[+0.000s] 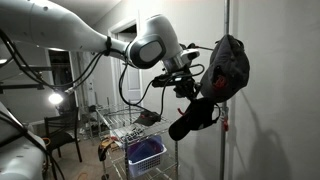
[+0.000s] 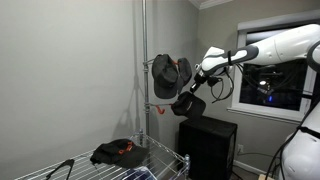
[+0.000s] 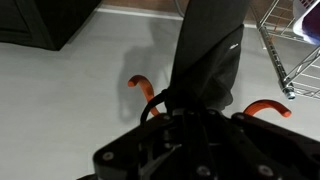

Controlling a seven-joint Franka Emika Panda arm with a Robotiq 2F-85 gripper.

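A dark cap point(image 1: 193, 120) hangs from my gripper point(image 1: 190, 91), just below and left of the hats on the pole in exterior view 1. From the other side, in exterior view 2, the cap point(image 2: 188, 104) tilts under my gripper point(image 2: 195, 86), close to the pole. Black cloth of the cap point(image 3: 208, 55) runs up from my gripper in the wrist view. The fingers are shut on a thin part of it; their tips blend into the black cloth.
Dark hats point(image 1: 226, 68) hang high on the metal pole point(image 2: 145, 60). Orange hooks point(image 3: 145, 95) stick out lower down. A wire rack point(image 2: 155, 157) holds another dark cap point(image 2: 118, 153) and a purple basket point(image 1: 146, 150). A black cabinet point(image 2: 207, 145) stands near the window.
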